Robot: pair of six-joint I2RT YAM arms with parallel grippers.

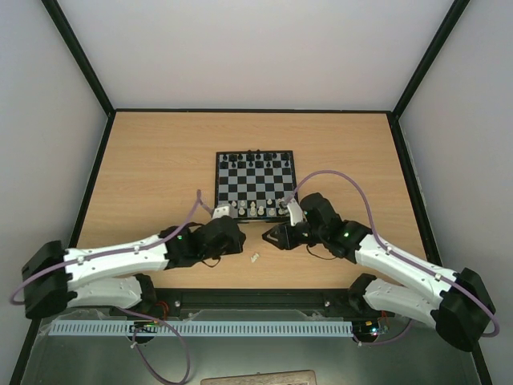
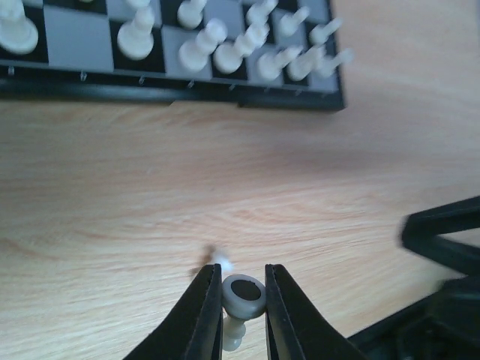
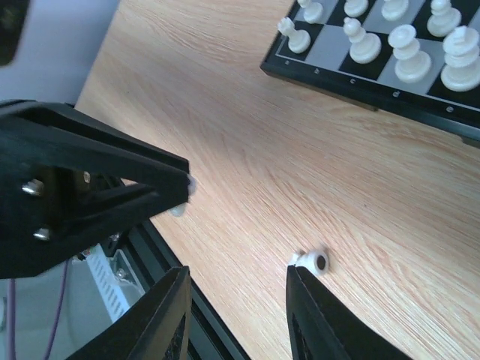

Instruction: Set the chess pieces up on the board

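Note:
In the left wrist view, my left gripper is shut on a white chess piece [image 2: 243, 306], its dark base facing the camera. Another white piece [image 3: 310, 261] lies on its side on the bare wood in front of the board, and it also appears as a small pale shape [image 1: 255, 257] from above. The chessboard [image 1: 254, 184] has black pieces along its far side and white pieces [image 3: 406, 54] along its near side. My right gripper stands open above the table, empty between its fingers, near the lying piece.
The left gripper's dark fingers [image 3: 127, 191] reach into the right wrist view, close to my right gripper. A raised dark border [image 2: 187, 91] edges the board. Wide areas of the wooden table [image 1: 160, 160] are clear at both sides.

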